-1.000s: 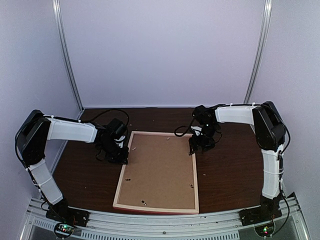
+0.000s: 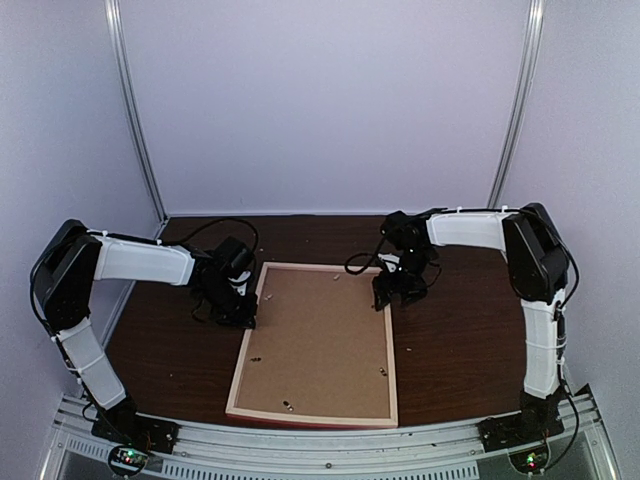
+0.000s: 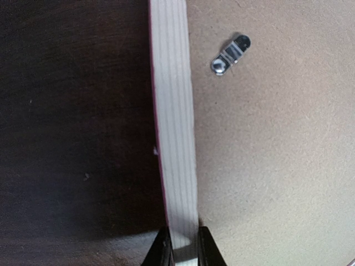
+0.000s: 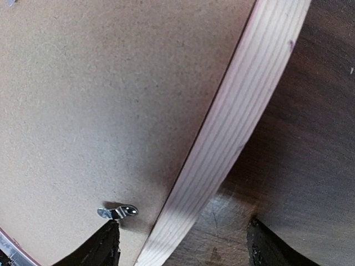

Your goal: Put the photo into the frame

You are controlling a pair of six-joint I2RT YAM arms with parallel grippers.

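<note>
The frame [image 2: 394, 370] lies back side up on the table, its pale wooden border around a brown backing board [image 2: 318, 345]. My left gripper is shut on the frame's left border, one finger on each side of the wood. At the right border, my right gripper stands open, its fingers spread apart with the wood and a metal clip [image 4: 117, 211] between them. The left wrist view shows another clip [image 3: 230, 54] on the board near the left border. No photo can be seen.
More small clips [image 2: 288, 405] sit around the board's edge. Dark wooden table [image 2: 460, 350] is clear to the right of the frame, and a metal rail [image 2: 330, 450] runs close along the front.
My right gripper has shifted slightly left, over the frame's right border. The left arm and the frame stay where they were.
</note>
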